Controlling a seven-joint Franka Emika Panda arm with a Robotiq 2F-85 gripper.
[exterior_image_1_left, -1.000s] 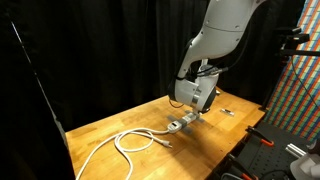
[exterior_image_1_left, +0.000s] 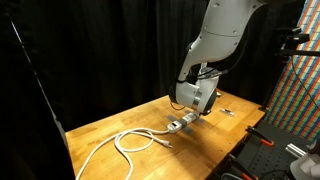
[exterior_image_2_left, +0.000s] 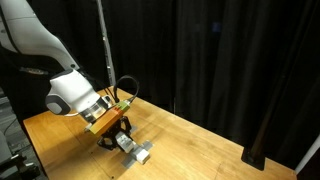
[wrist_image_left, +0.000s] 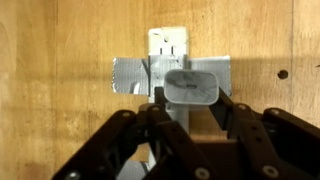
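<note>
A pale, rounded block (wrist_image_left: 192, 87), grey-white with a small dark mark on its top face, sits between the fingers of my gripper, which is shut on it. Directly beneath runs a white power strip (wrist_image_left: 168, 44), fixed to the table by silver tape (wrist_image_left: 130, 75). In the wrist view the block covers part of the strip, and its underside is hidden, so I cannot tell whether it touches the strip. From the first exterior view, the gripper is low over the right end of the strip (exterior_image_1_left: 180, 124).
A white cord (exterior_image_1_left: 122, 148) loops over the left of the wooden table, with a plug end near the strip. Small items (exterior_image_1_left: 227, 112) lie right of the arm. Much of the table (exterior_image_2_left: 210, 160) is bare, with black curtains (exterior_image_2_left: 220, 70) behind.
</note>
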